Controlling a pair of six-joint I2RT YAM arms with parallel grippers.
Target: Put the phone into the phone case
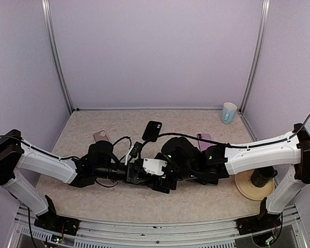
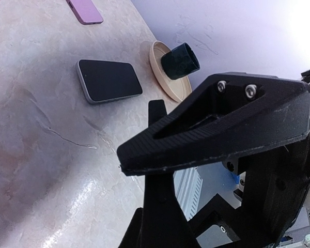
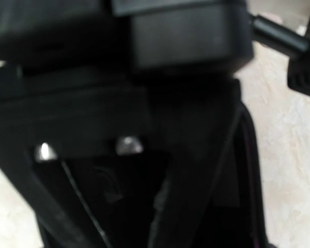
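Note:
My left gripper [image 1: 142, 178] and right gripper [image 1: 164, 185] meet low over the middle of the table, overlapping, so their tips are hidden from above. In the left wrist view black fingers [image 2: 212, 132] fill the right side; what lies between them cannot be made out. The right wrist view is blurred and dark. Below the right gripper's black parts shows a dark rounded edge with a faint purple line, perhaps the phone case [image 3: 251, 170]. A phone with a black screen [image 2: 111, 81] lies flat on the table, mostly under the right arm from above.
A black phone-shaped item [image 1: 152, 130] lies behind the grippers, a pink one [image 1: 101, 136] to the left and a purple one [image 1: 204, 141] to the right. A plate [image 1: 243, 190] with a dark cup [image 1: 262, 176] stands at right. A light blue mug [image 1: 228, 112] is at the back.

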